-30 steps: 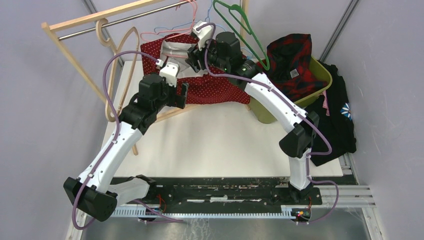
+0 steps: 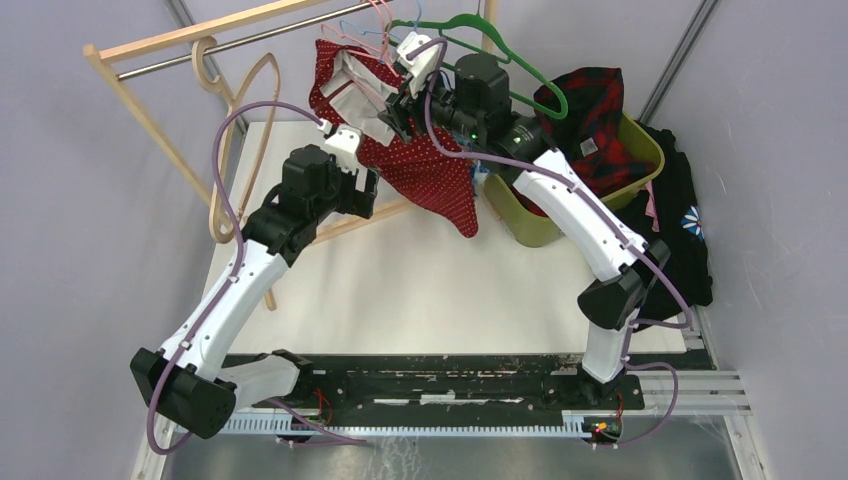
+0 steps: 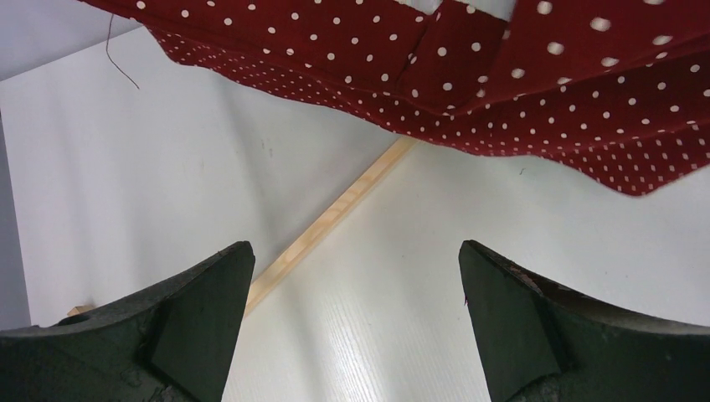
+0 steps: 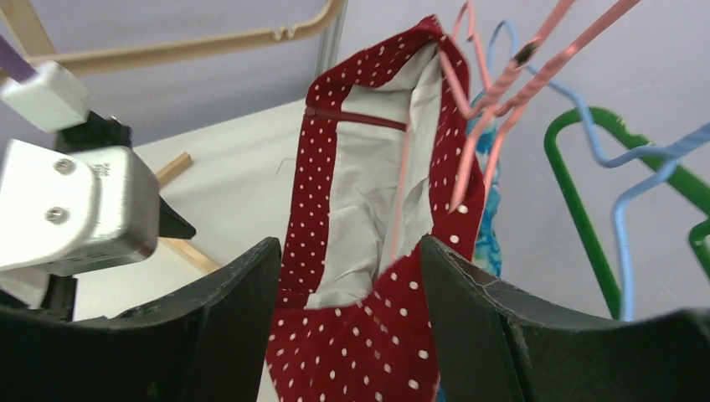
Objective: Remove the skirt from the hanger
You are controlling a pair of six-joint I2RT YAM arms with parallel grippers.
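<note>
The dark red skirt [image 2: 430,180] with white dots and a pale lining hangs aslant from the pink hanger [image 4: 502,100]. My right gripper is open at the skirt's upper front; red cloth and lining show beyond the gap between its fingers. Whether a finger touches the cloth I cannot tell. Below and left of the skirt stands my left gripper [image 2: 364,195], open. In the left wrist view, only the white table and a wooden bar show between its fingers, with the skirt's hem above.
A blue hanger [image 4: 624,159] and a green hanger [image 2: 535,75] hang close to my right arm. A wooden hanger hangs at the left of the rail [image 2: 270,35]. A green bin [image 2: 540,230] of clothes stands right. The white table's [image 2: 450,290] front is bare.
The skirt and pink hanger have turned, leaving the skirt slanted with its right side lower. My right gripper went right. The green hanger has swung; my left arm barely moved.
</note>
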